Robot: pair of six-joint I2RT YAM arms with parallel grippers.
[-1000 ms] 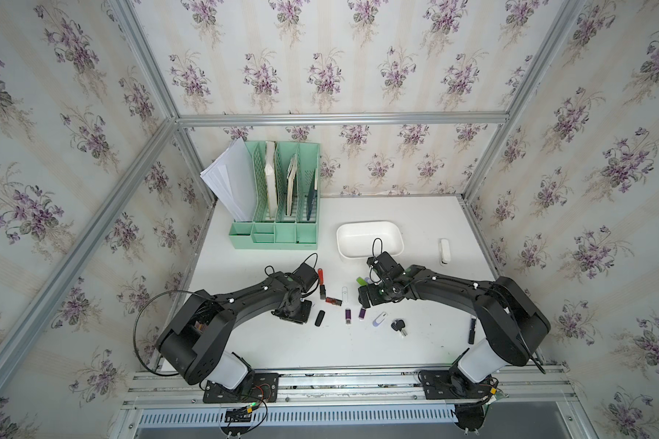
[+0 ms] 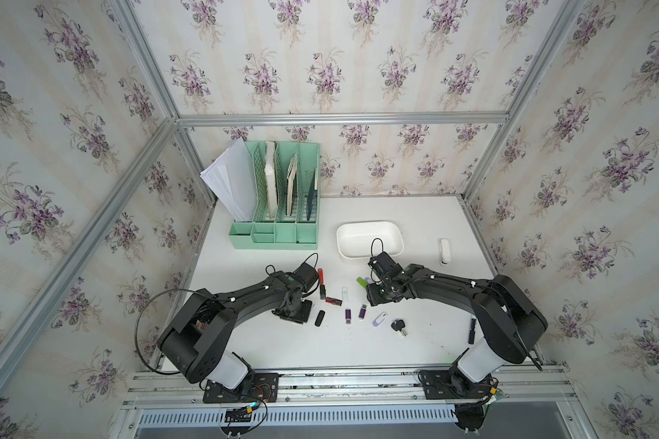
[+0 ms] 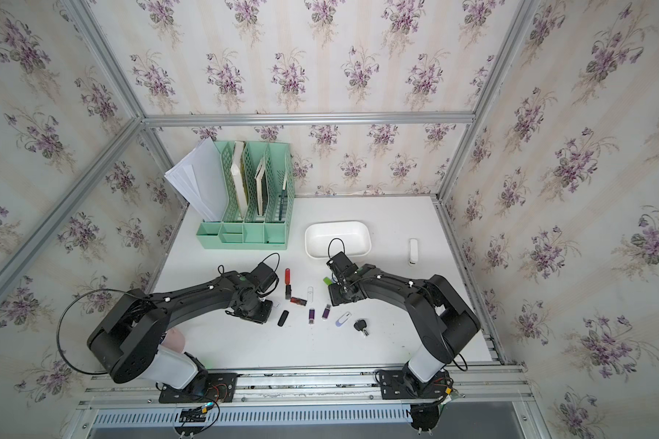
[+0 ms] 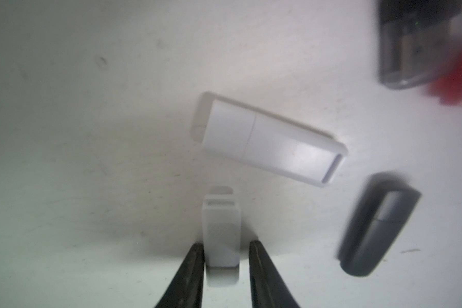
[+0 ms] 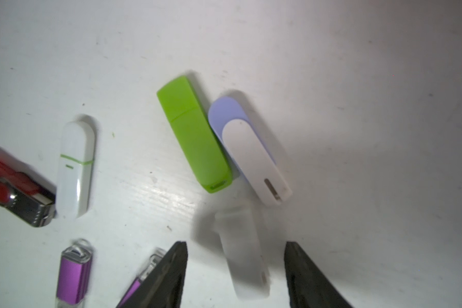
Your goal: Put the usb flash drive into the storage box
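Low over the table, my left gripper is shut on a small white usb flash drive (image 4: 221,233), which stands out between its two fingers. Another white flash drive (image 4: 274,141) lies just ahead of it. My right gripper is partly open, its fingers on either side of a whitish flash drive (image 5: 241,254), with gaps showing on both sides. Ahead of that lie a green flash drive (image 5: 195,136) and a lilac-and-white one (image 5: 249,148), close together. A white open box (image 2: 369,224) stands empty behind the right gripper.
A green organizer (image 2: 285,235) with papers and books stands at the back left. Purple drives (image 2: 347,315), a black drive (image 2: 320,318), red ones (image 2: 334,300) and a black key-like piece (image 2: 398,326) lie between and before the arms. The front table strip is clear.
My right gripper has shifted slightly to the right. The left arm looks still.
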